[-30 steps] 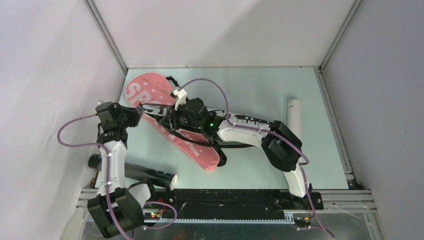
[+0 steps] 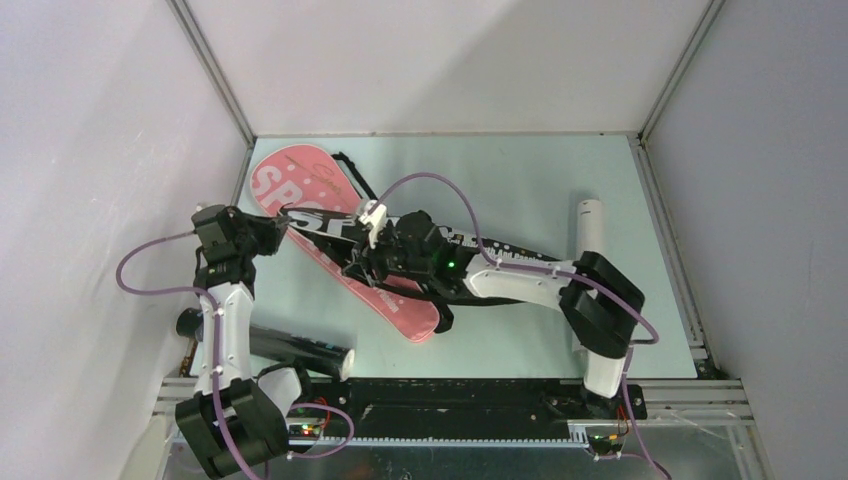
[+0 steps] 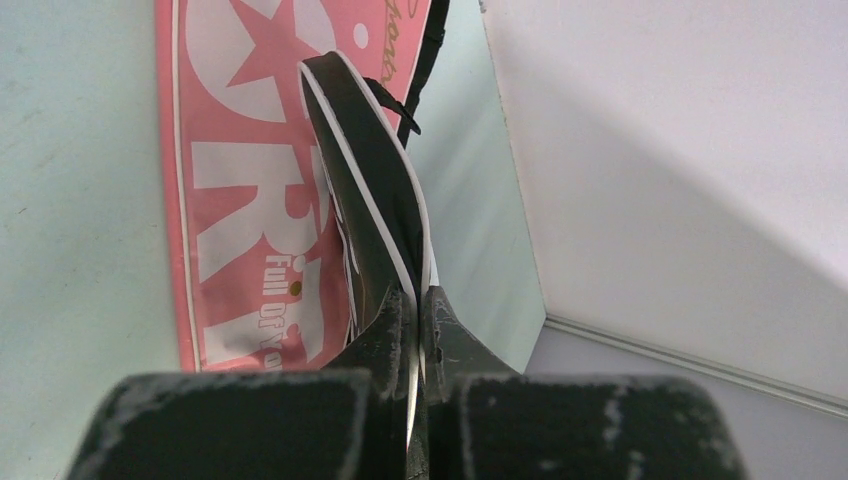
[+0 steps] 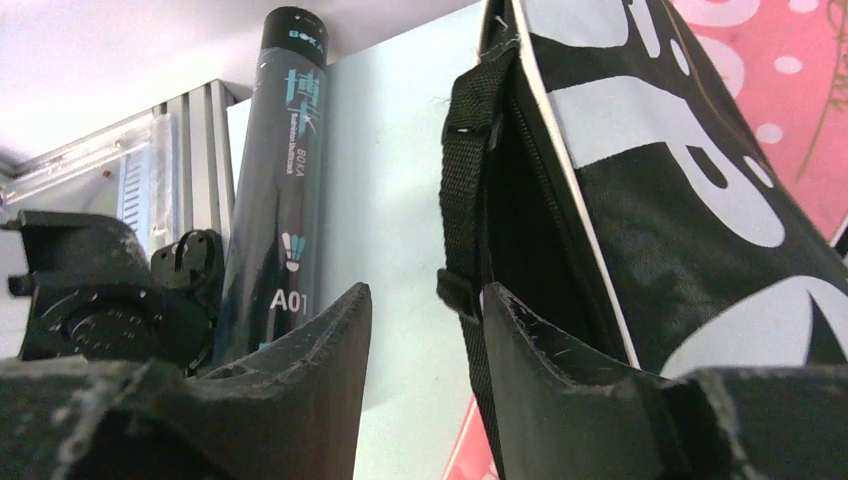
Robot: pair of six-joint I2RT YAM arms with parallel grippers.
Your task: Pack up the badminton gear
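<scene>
A black racket bag with white lettering [image 2: 500,250] lies diagonally over a pink racket bag [image 2: 310,170]. My left gripper is shut on the thin white-edged end of the black bag, at the pink bag's left part in the top view. My right gripper is open over the black bag's middle, with a black strap with a buckle [image 4: 465,180] just beyond its fingertips, along the bag's open edge.
A dark shuttlecock tube [image 4: 275,190] lies at the front left of the table. A white tube [image 2: 590,225] lies at the right. The back right of the table [image 2: 490,175] is clear.
My right gripper has moved right and toward the front along the black bag. The left arm has stayed in place.
</scene>
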